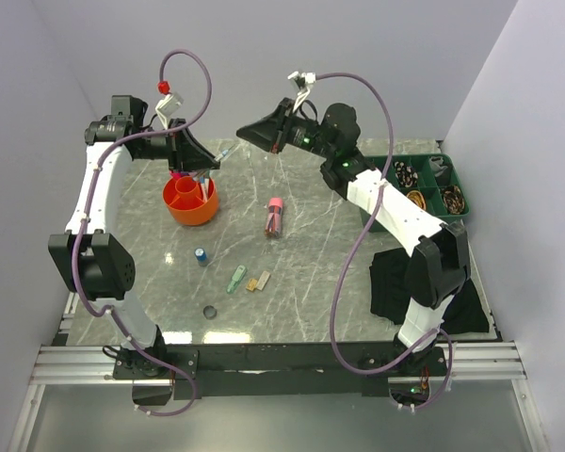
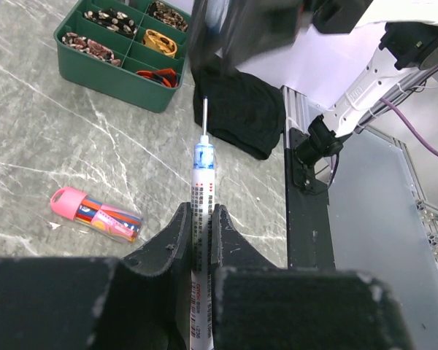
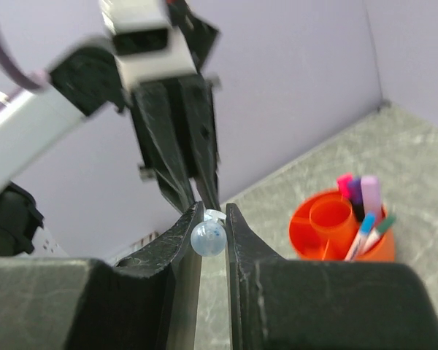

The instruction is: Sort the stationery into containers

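A white pen (image 2: 202, 171) with a blue collar and a bare metal tip is gripped in my left gripper, which is shut on its barrel. In the top view the left gripper (image 1: 213, 164) hangs by the orange pen holder (image 1: 194, 214), the pen pointing up and right. My right gripper (image 1: 243, 135) is just beyond the tip, apart from it. Between its fingertips, a pale translucent pen cap (image 3: 209, 239) shows end-on, and the fingers are part open about it. Several pens stand in the holder (image 3: 383, 251), alongside its inner cups.
A pink-lidded pencil tube (image 1: 274, 218), a blue-capped bottle (image 1: 201, 255), a green cutter (image 1: 236, 279), erasers (image 1: 263, 281) and a dark ring (image 1: 209, 312) lie on the table. Behind the right arm is a green divided tray (image 1: 440, 202); black cloth (image 1: 389, 285) lies nearer the front.
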